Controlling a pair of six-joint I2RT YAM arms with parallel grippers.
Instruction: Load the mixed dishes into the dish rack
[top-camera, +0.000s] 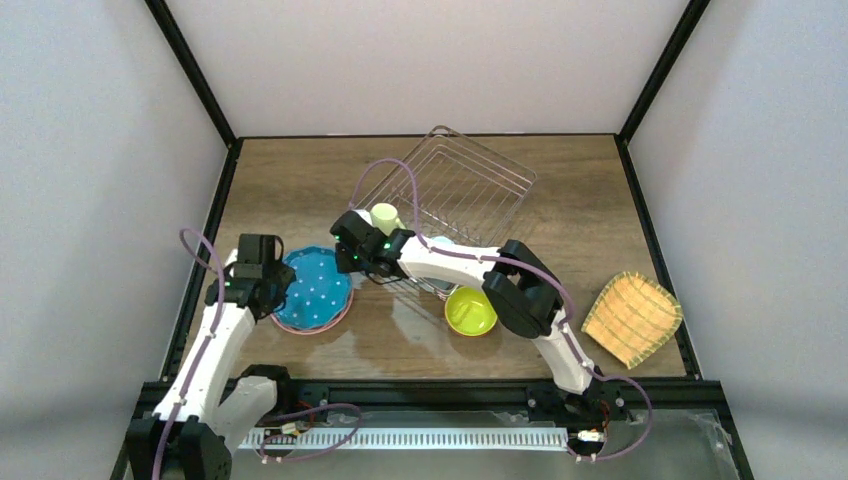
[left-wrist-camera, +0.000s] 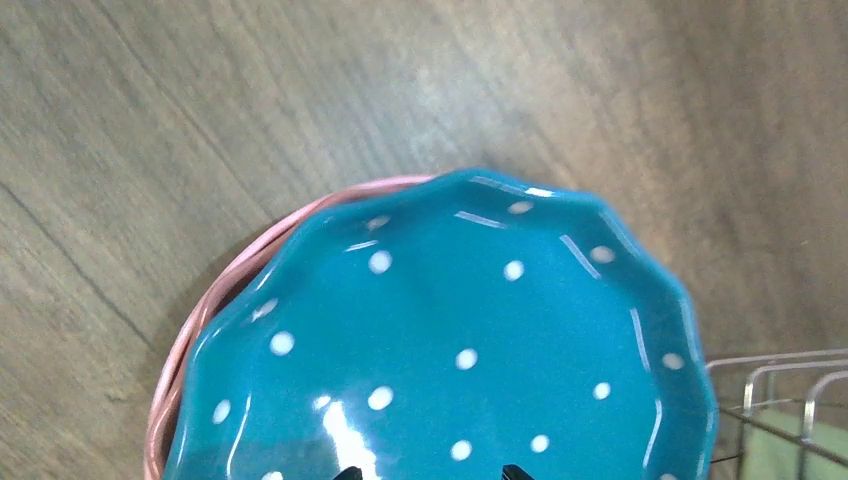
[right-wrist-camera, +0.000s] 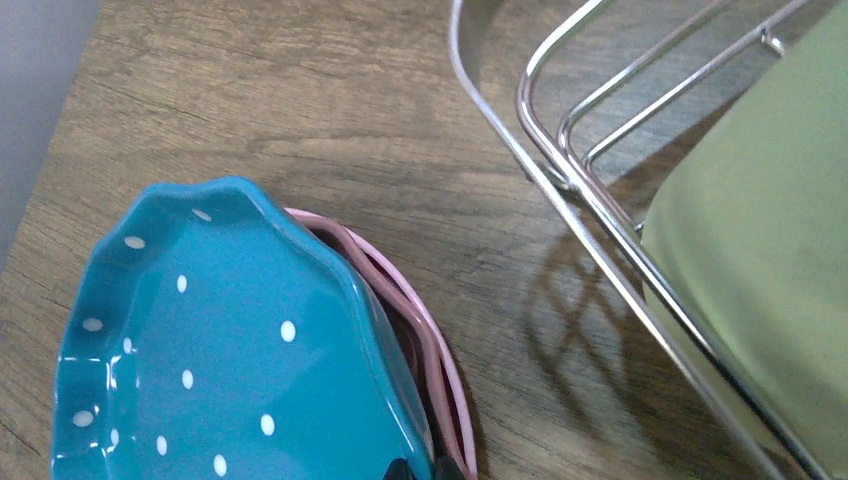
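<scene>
A blue, white-dotted plate with a wavy rim lies on top of pink dishes, left of the wire dish rack. Its rim passes between the fingertips of my right gripper, which is shut on it at the rack side; the pink edge shows just outside. My left gripper stands over the opposite part of the plate, fingertips apart, with the blue surface in view between and beyond them. A green cup is in the rack's near left part.
A yellow-green bowl rests on the table in front of the rack, close to the right arm. A yellow checked cloth lies far right. Bare table shows in front of the plates.
</scene>
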